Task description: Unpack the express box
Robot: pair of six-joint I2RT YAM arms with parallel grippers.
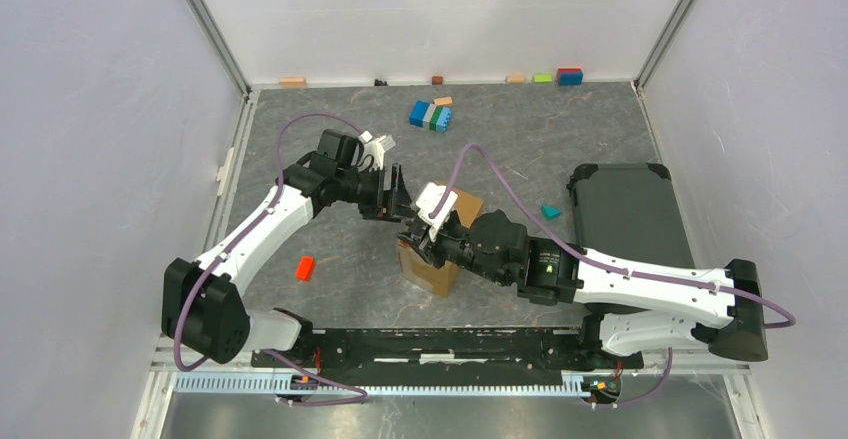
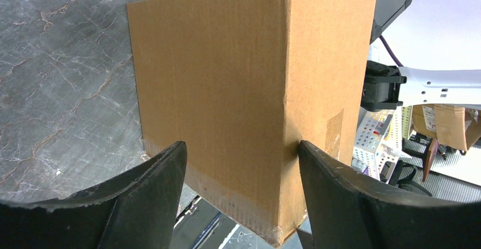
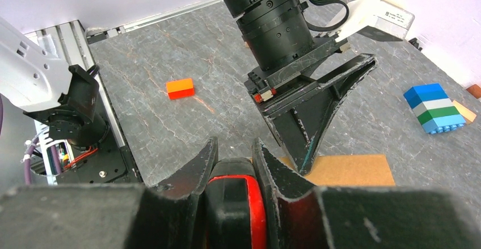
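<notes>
A cardboard box (image 1: 430, 277) (image 2: 215, 90) stands at the front middle of the mat, partly hidden under both arms in the top view. My left gripper (image 1: 395, 199) is at its upper left, fingers part open, the box's corner between them in the left wrist view; whether both touch cannot be told. My right gripper (image 1: 425, 239) is over the box, shut on a black and red tool (image 3: 255, 215), probably a cutter; its tip is hidden.
A dark case (image 1: 628, 214) fills the right. A brick stack (image 1: 430, 116) lies behind the box, a red block (image 1: 305, 267) at front left, a teal piece (image 1: 550, 212) near the case. Small blocks line the back wall.
</notes>
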